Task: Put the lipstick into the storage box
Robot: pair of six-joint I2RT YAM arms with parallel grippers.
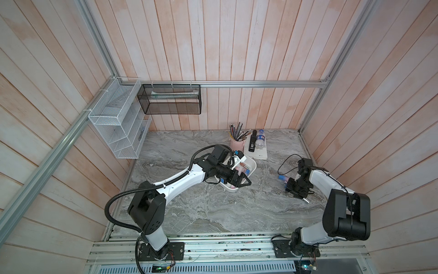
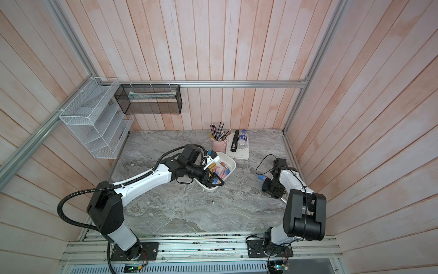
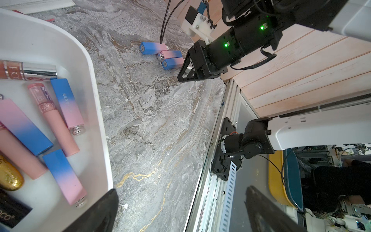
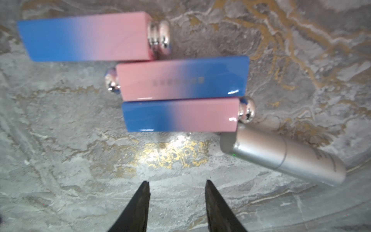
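Note:
Three blue-to-pink boxed lipsticks lie side by side on the marble table: the upper (image 4: 87, 36), middle (image 4: 183, 77) and lower (image 4: 179, 115) in the right wrist view. A silver tube (image 4: 282, 152) lies slanted beside them. My right gripper is open just short of them, nothing between its fingers. The white storage box (image 3: 92, 116) holds several lipsticks and tubes. My left gripper is open over that box's right rim, its blurred fingers empty.
A pink pen cup (image 2: 219, 145), a white board with a bottle (image 2: 242, 139) and a black object stand at the back. Mesh racks (image 1: 168, 109) hang at back and left. Front and left table are clear.

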